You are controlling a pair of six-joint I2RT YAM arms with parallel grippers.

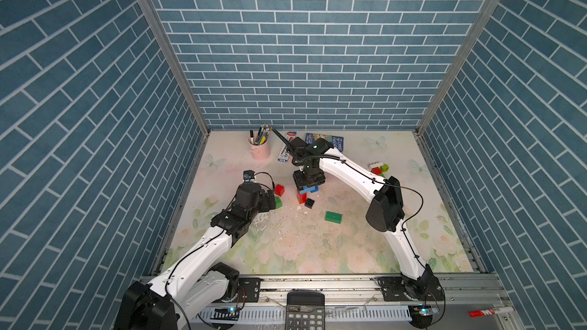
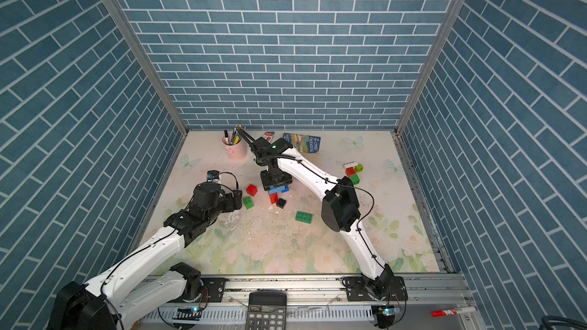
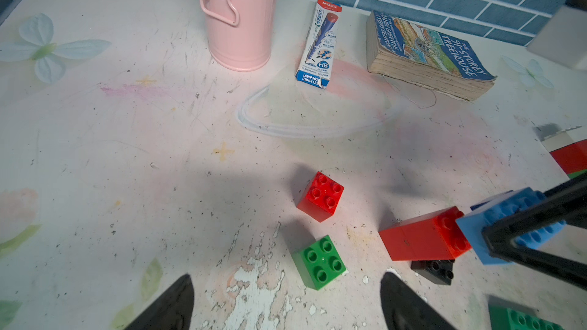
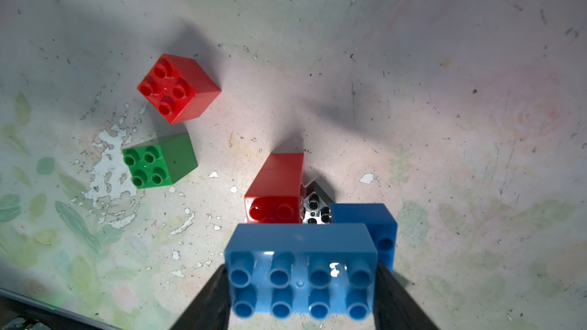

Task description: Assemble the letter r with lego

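Between the fingers of my right gripper is a long light-blue brick, held above the table. Below it in the right wrist view stands a tall red piece, partly covered by the blue brick. Close beside the red piece lie a small black brick and a darker blue brick. To the left are a red four-stud brick and a green four-stud brick. My left gripper is open with nothing in it, near the green brick in the left wrist view.
A flat green brick lies nearer the front. Several more bricks sit at the right. Along the back stand a pink pencil bucket, a pencil box and a book. The front middle of the table is mostly clear.
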